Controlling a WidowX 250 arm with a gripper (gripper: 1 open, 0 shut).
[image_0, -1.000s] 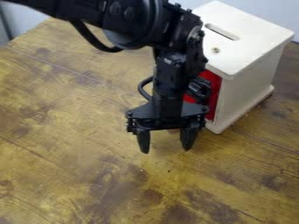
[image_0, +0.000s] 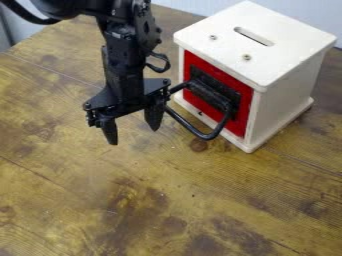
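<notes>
My black gripper (image_0: 132, 127) hangs open over the wooden table, left of a white wooden box (image_0: 271, 60), with nothing between its fingers. The box has a slot and bolts on top and a red front panel (image_0: 237, 124) carrying a black fitting. A black bar handle (image_0: 214, 134) reaches out from that front, low, to the right of the gripper; whether the two touch I cannot tell.
The wooden table (image_0: 80, 200) is bare across the left and lower parts of the view. A pale wall shows at the top left corner.
My arm and gripper have moved left and up, away from the box's front, uncovering more of the red panel and the black handle. The box stands where it was.
</notes>
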